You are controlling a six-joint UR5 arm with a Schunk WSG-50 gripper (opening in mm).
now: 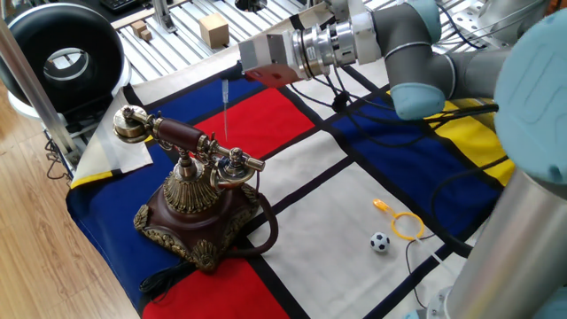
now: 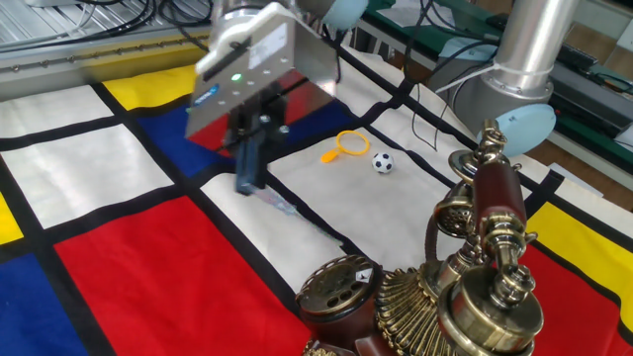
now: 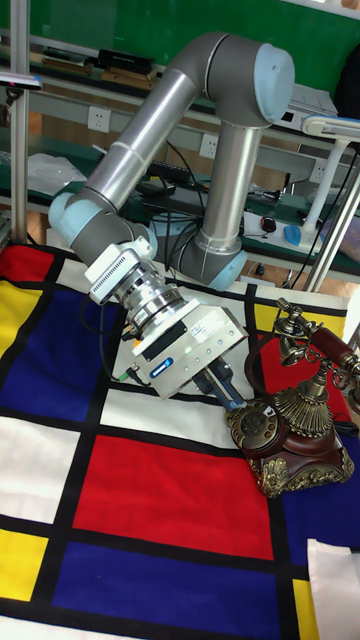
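An ornate brown-and-brass rotary telephone (image 1: 190, 208) stands on the patterned cloth, its handset (image 1: 177, 133) lying across the cradle. My gripper (image 1: 232, 73) hangs above and beyond the phone, shut on a thin tool with a clear handle, like a screwdriver (image 1: 225, 93). The tool's slim shaft points down. In exterior view 2 the screwdriver (image 2: 287, 211) slants from the dark fingers (image 2: 249, 163) toward the phone's dial (image 2: 336, 285); contact between tip and dial cannot be made out. From exterior view 3, the fingers (image 3: 220, 382) appear close to the dial (image 3: 253, 427), and the tool is hard to see.
On a white cloth patch lie a small football (image 1: 379, 243) and an orange ring with a handle (image 1: 407, 225). A curled cord (image 1: 267, 229) hangs beside the phone. Wooden blocks (image 1: 213, 31) sit on the slatted surface behind. Red and white cloth areas are largely clear.
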